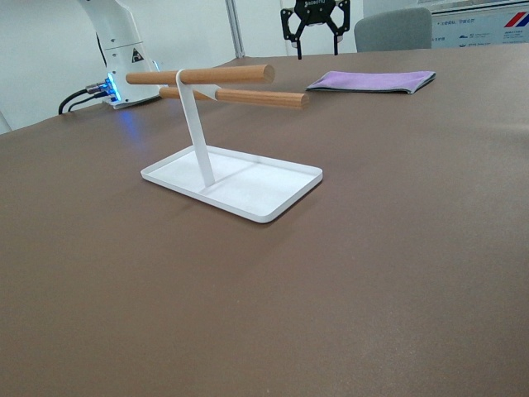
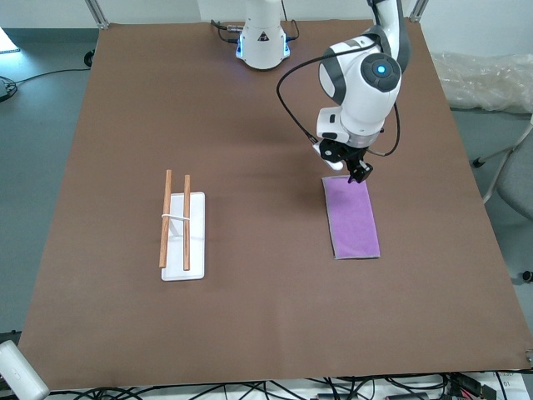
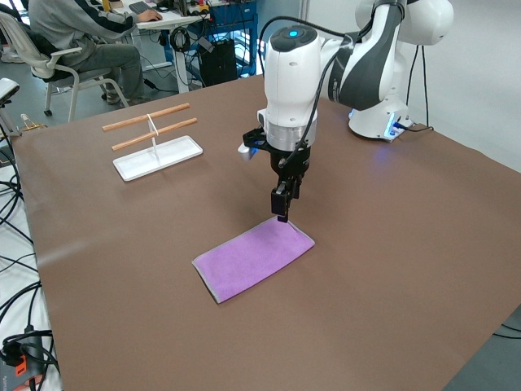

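Note:
A purple cloth (image 2: pixel 352 218) lies flat on the brown table (image 2: pixel 275 308); in the top view it is the folded lilac cloth (image 1: pixel 370 81). My black gripper (image 1: pixel 317 45) hangs above the cloth's far edge in the left view, its two fingers pointing down, apart with nothing seen between them. In the right view the gripper (image 3: pixel 282 213) is at the cloth's back corner. A white stand with two wooden bars (image 2: pixel 186 237) stands left of the cloth, on a white rectangular base (image 3: pixel 158 158).
My arm's base (image 2: pixel 262 42) is at the back of the table. Cables run along the front edge outside the tabletop. The table around the cloth and stand is clear.

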